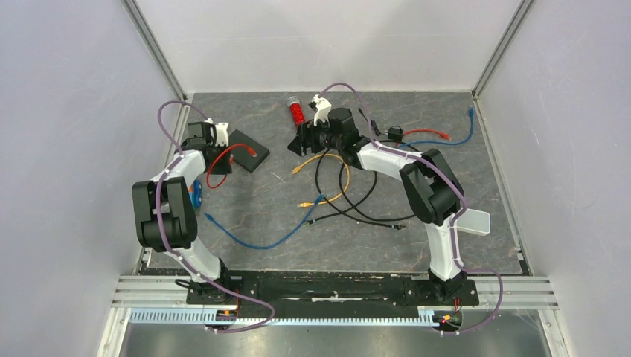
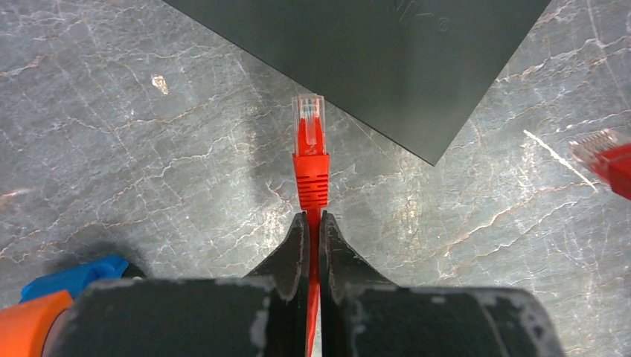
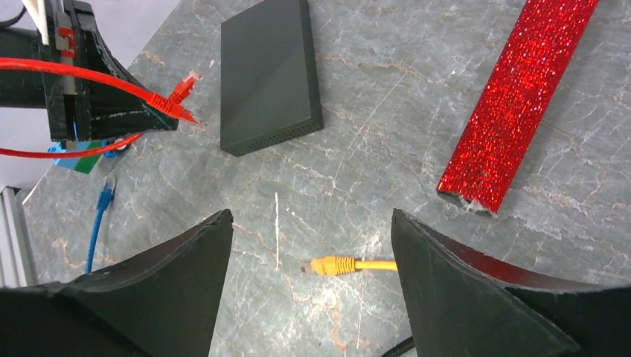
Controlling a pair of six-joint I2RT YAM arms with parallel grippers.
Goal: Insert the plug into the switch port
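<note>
My left gripper is shut on a red network cable just behind its clear plug [image 2: 309, 123], which points at the edge of the black switch box [image 2: 424, 67]. The cable's other red plug [image 2: 615, 167] hangs to the right. In the top view this gripper is at the left, beside the box [image 1: 249, 149]. The box's side with small vent holes shows in the right wrist view [image 3: 268, 82]; no port can be made out. My right gripper is open over the middle, above a yellow cable end [image 3: 335, 265], with nothing held.
A red glittery tube [image 1: 295, 111] lies at the back. Yellow, blue and black cables [image 1: 357, 216] tangle in the middle. Blue and orange tools [image 2: 37, 323] lie left of the box. A white case [image 1: 473, 222] is at the right; front middle floor is fairly clear.
</note>
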